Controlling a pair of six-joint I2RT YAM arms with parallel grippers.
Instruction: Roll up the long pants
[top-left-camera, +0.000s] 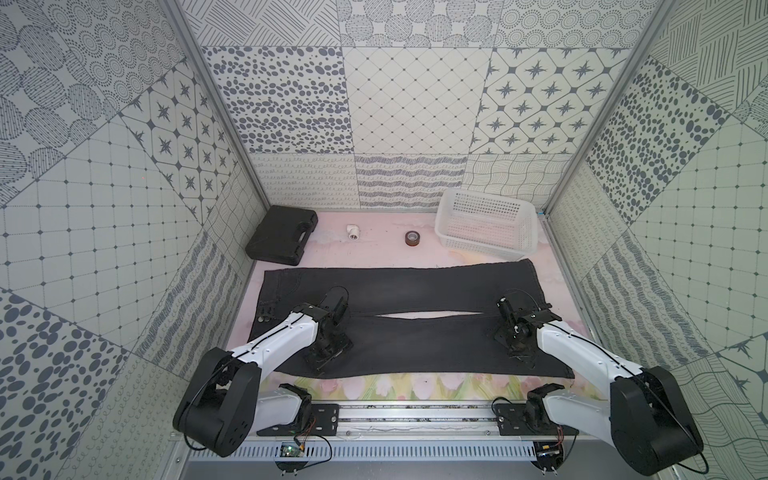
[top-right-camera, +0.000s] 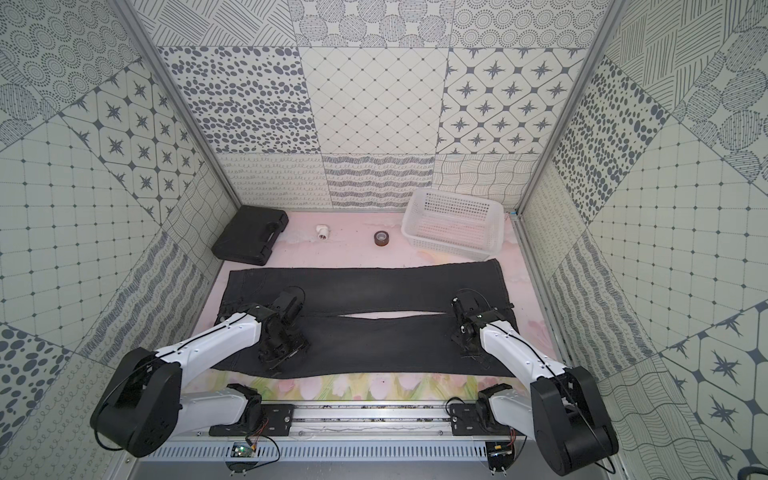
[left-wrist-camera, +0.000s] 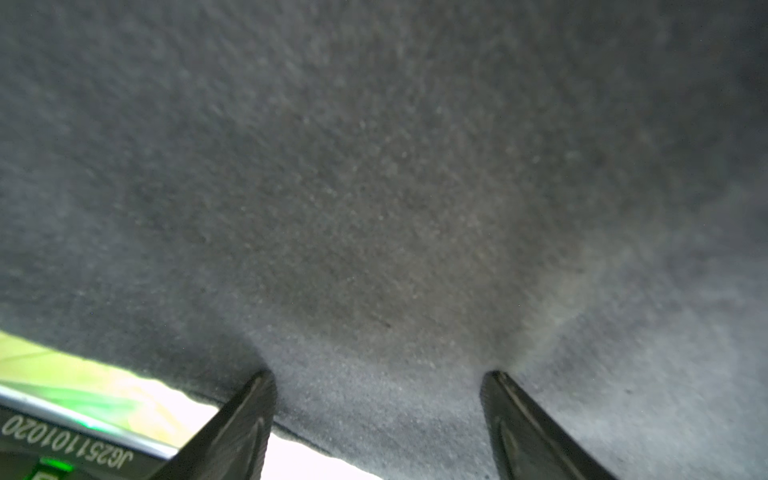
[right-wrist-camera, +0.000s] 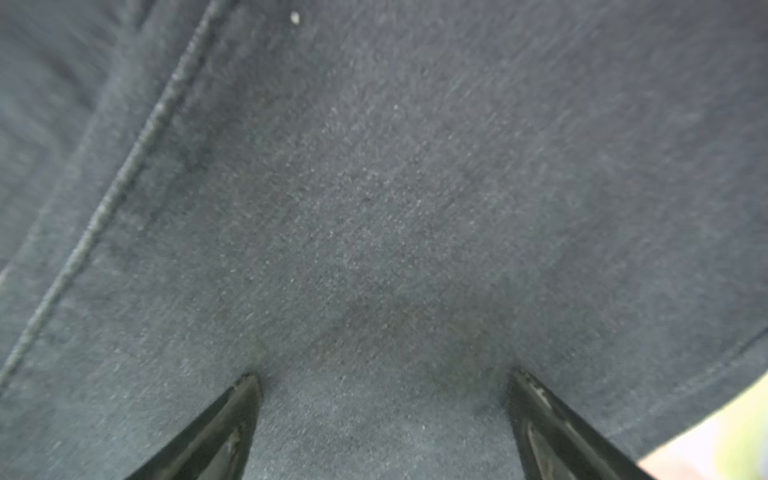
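Black long pants lie spread flat across the table, the two legs side by side with a narrow slit between them. Over the left end of the near leg is my left gripper. Its fingers stand apart just above the dark cloth, close to the near edge, in the left wrist view. Towards the other end of the same leg, my right gripper points down at the fabric. In the right wrist view its fingers are wide apart, only cloth below them; a seam runs along the left.
A black case, a small white object, a roll of tape and a white basket stand along the back. Flowered table surface shows in front of the pants, before a metal rail.
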